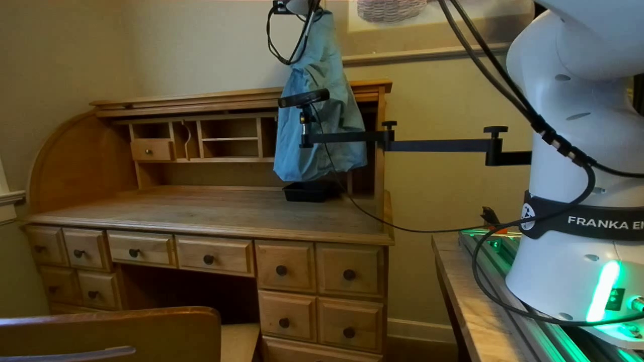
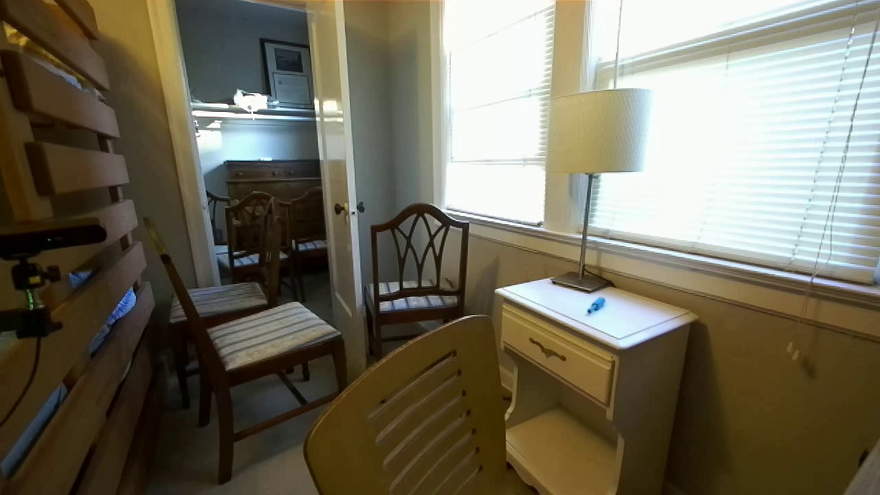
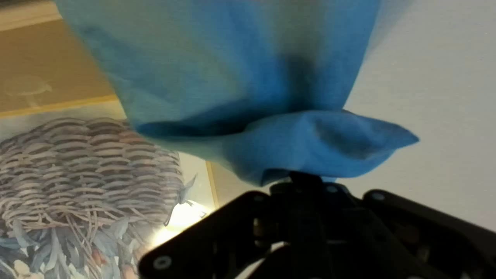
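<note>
A light blue cloth (image 1: 326,114) hangs in long folds in front of the roll-top desk (image 1: 181,208), its lower edge a little above the desktop. In the wrist view the cloth (image 3: 232,69) bunches at the tips of my gripper, which is shut with the fabric pinched between its fingers. A pointed fold sticks out to the right there. At the top of exterior view 1 only the arm's end and its cables show; the fingers are hidden by the frame's edge and the cloth.
Below the cloth a black tray (image 1: 308,192) sits on the desk. A camera on a black bracket (image 1: 440,145) stands in front of the cloth. The wooden chair (image 1: 114,335) is at front left. A framed picture (image 3: 88,167) hangs on the wall close by. The left desktop is bare.
</note>
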